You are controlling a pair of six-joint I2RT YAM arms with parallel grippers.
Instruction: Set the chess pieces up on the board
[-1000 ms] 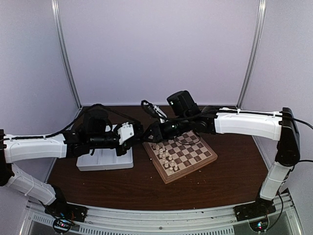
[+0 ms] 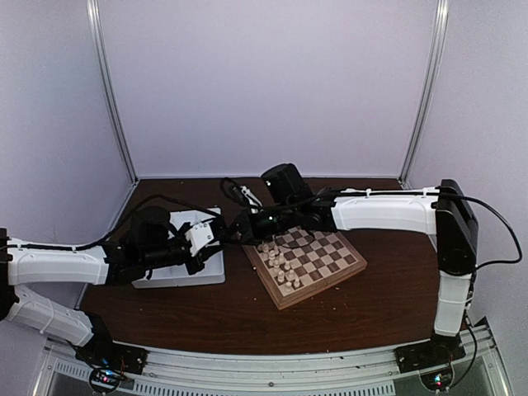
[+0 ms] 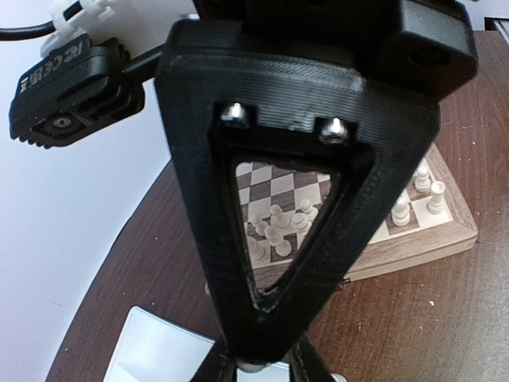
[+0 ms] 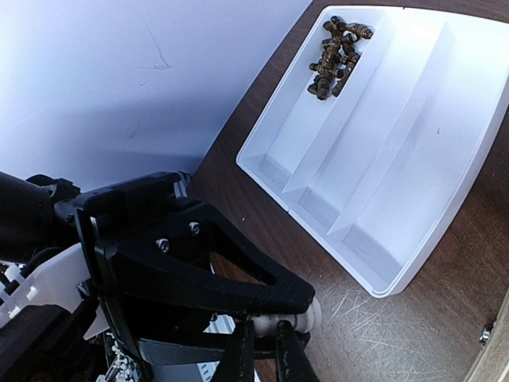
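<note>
In mid-air, left of the chessboard [image 2: 326, 276], my two grippers meet. In the right wrist view a white piece [image 4: 266, 325] lies crosswise between the fingers of my left gripper; my right gripper has its fingertips at that same piece, and how far they are closed is unclear. White pieces [image 3: 436, 197] stand along one side of the board, some hidden behind the grippers. Dark pieces [image 4: 334, 64] lie heaped in one compartment of the white tray [image 4: 406, 191].
Bare wooden tabletop [image 2: 396, 305] surrounds the board at front and right. The tray sits left of the board, partly under my left arm. Walls [image 2: 272, 91] close in the back and sides.
Both arms have shifted left and slightly down in the top view, staying together, the right arm more than the left.
</note>
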